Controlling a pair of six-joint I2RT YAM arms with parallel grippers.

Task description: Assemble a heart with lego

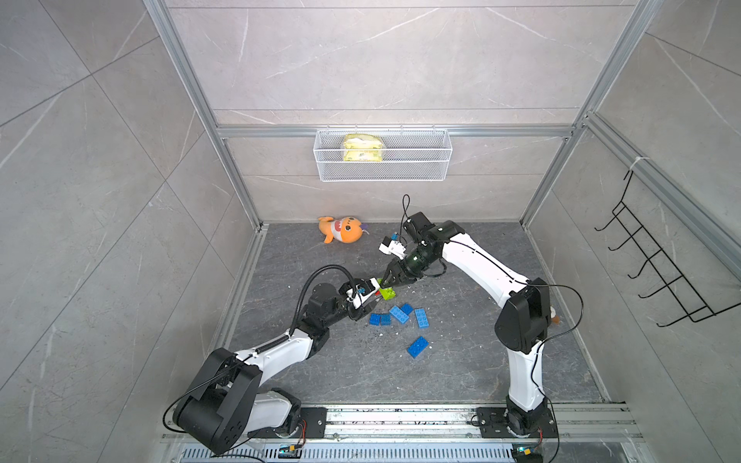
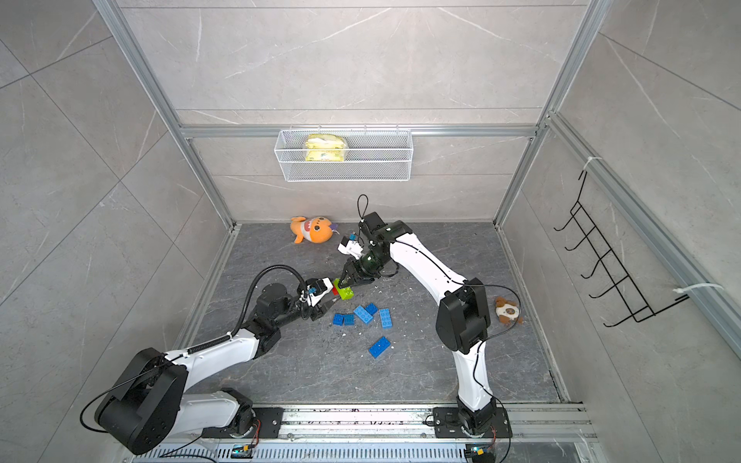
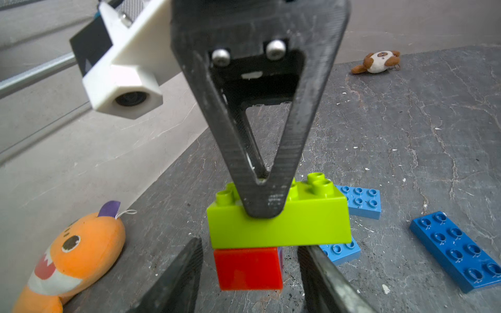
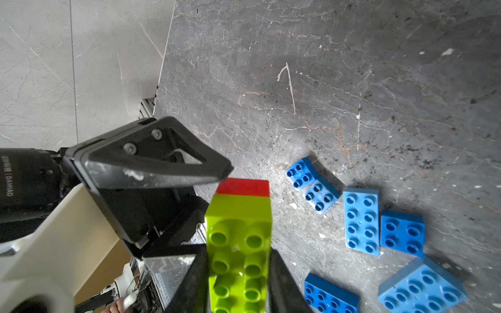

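A lime-green brick with a red brick joined beneath one end hangs above the floor. My right gripper is shut on the green brick, a finger on each long side. In the left wrist view, my left gripper is open, its fingers standing apart on either side of the red brick with gaps visible. From the right wrist view, one black left finger reaches close to the red end; whether it touches cannot be told. The green brick's studs face the right wrist camera.
Several blue bricks lie on the grey floor, among them a long one apart in front and a pair to the left. An orange plush toy lies at the back, a brown-and-white one far right.
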